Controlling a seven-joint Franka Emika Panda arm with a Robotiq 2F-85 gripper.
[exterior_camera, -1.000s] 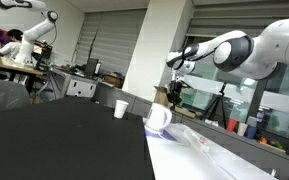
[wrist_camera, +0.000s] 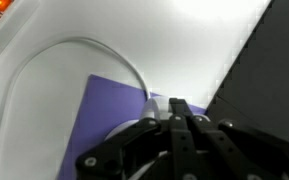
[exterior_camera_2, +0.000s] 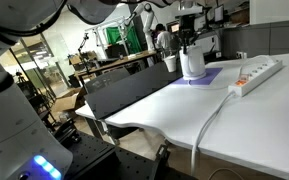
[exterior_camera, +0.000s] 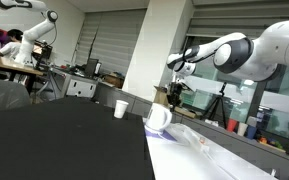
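A white, rounded container (exterior_camera_2: 193,65), like a jug or kettle, stands upright on a purple mat (exterior_camera_2: 210,76) toward the back of the white table. In the first exterior view the same container (exterior_camera: 159,117) sits at the edge of the black surface. My gripper points down over it, fingers together and shut, with nothing visible between them. White parts of the container show under and beside the gripper in the wrist view, partly hidden by it. Whether the fingertips touch it I cannot tell.
A smaller white cup (exterior_camera: 121,108) stands left of the container. A white power strip (exterior_camera_2: 256,76) with an orange switch lies to the right, its white cable (exterior_camera_2: 208,122) running across the table. The white tabletop's front (exterior_camera_2: 164,120) is mostly clear.
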